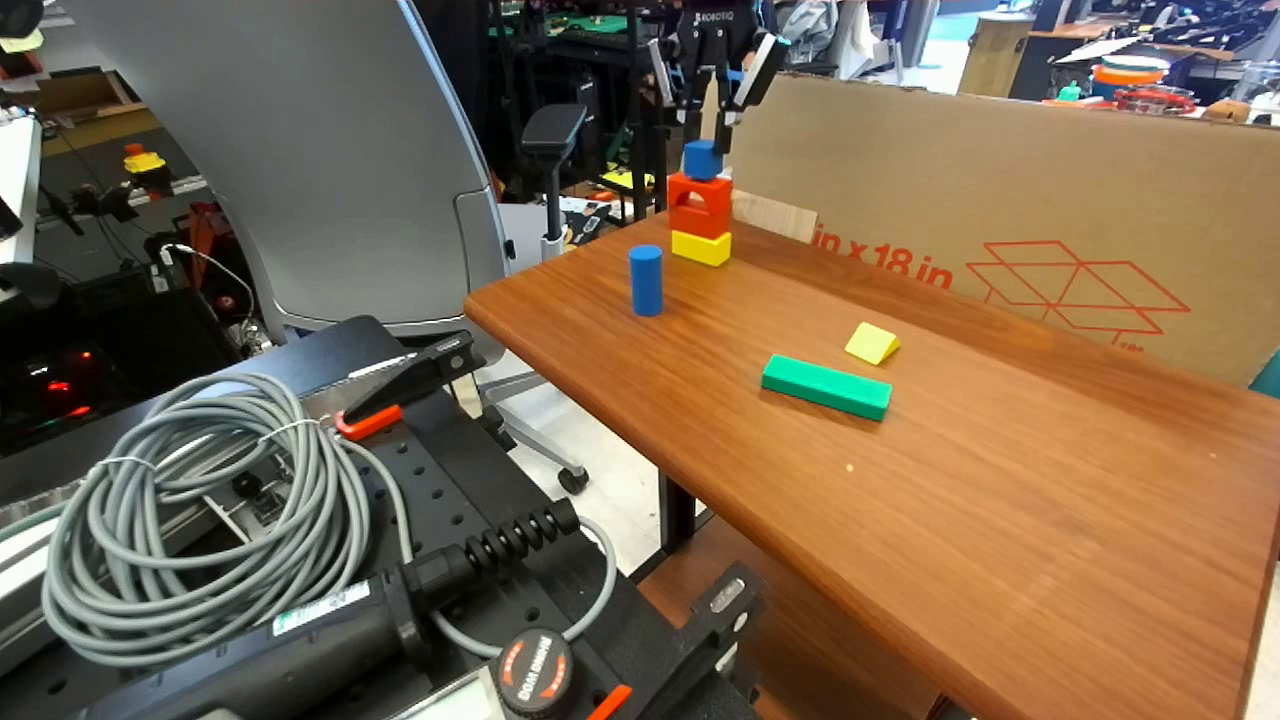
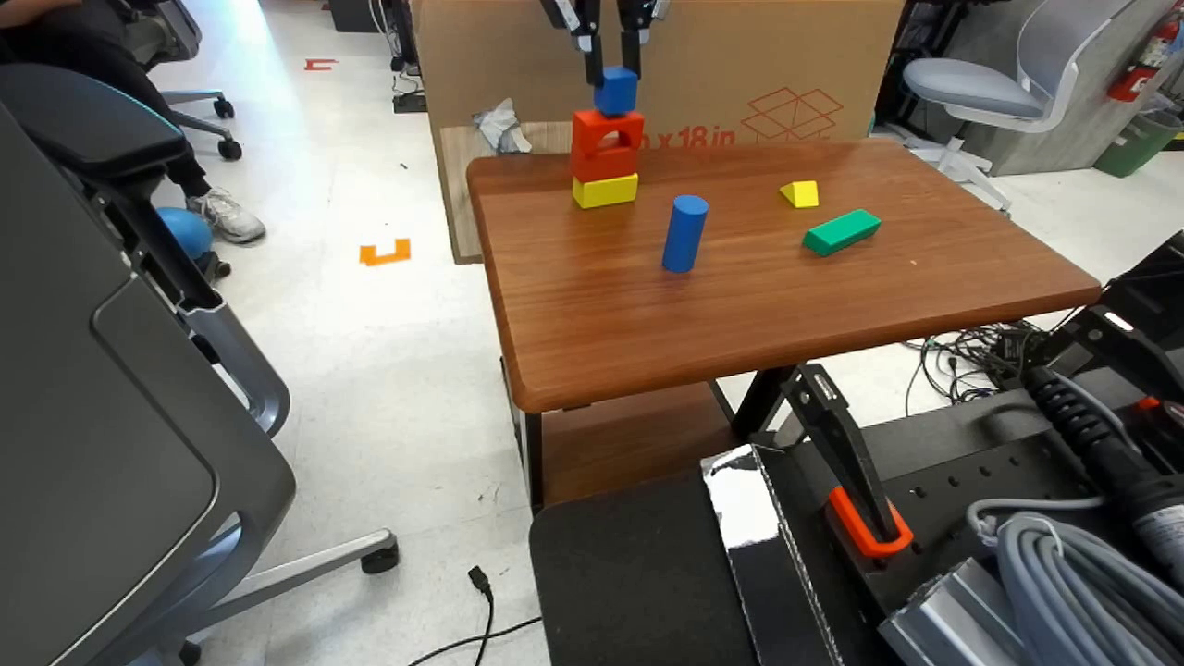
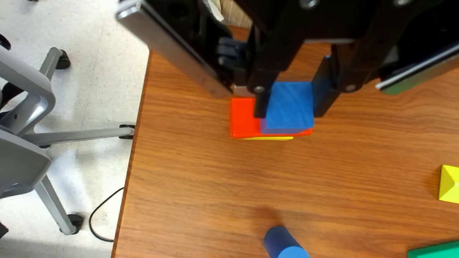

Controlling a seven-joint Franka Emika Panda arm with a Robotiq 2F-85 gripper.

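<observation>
My gripper is shut on a blue cube, one finger on each side of it. In the first exterior view the cube is at the top of a stack, over the red arch pieces and a yellow block. From the wrist, the cube covers the right part of the red piece, and a thin strip of yellow shows below. Whether the cube bears on the red piece or hangs just above it, I cannot tell.
A blue cylinder stands upright close to the stack. Farther right lie a yellow wedge and a long green block. A cardboard sheet rises behind the table, whose front and right areas are bare.
</observation>
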